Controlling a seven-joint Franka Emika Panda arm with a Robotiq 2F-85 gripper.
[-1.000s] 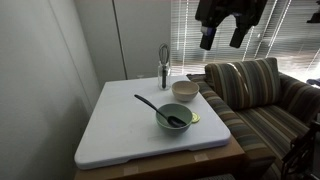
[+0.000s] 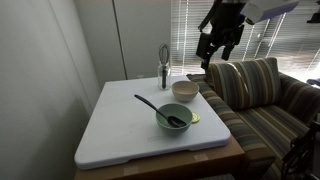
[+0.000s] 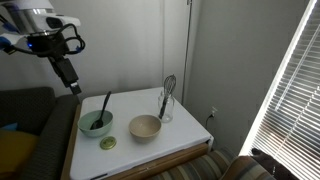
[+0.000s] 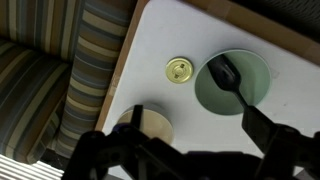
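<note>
My gripper (image 2: 216, 56) hangs high over the right side of the table, open, with nothing between its fingers. In the wrist view its dark fingers (image 4: 258, 124) stand wide apart below the bowls. A pale green bowl (image 2: 164, 125) sits near the table's front right, with a black ladle (image 4: 225, 72) leaning in it, handle over the rim. Beside that bowl lies a small round yellow lid (image 4: 179, 70). Farther back is a beige bowl (image 3: 145, 126), which looks empty. At the back stands a clear jar (image 3: 166, 106) holding a whisk (image 2: 163, 54).
The white table (image 2: 115, 120) is bare across its left half. A striped couch (image 2: 255, 90) adjoins its right side. A wall (image 2: 35, 90) rises on the left, and window blinds (image 2: 190, 25) hang behind.
My gripper has come down and slightly to the left in exterior view 1, its fingers still apart. The bowls, ladle, lid and jar have not moved.
</note>
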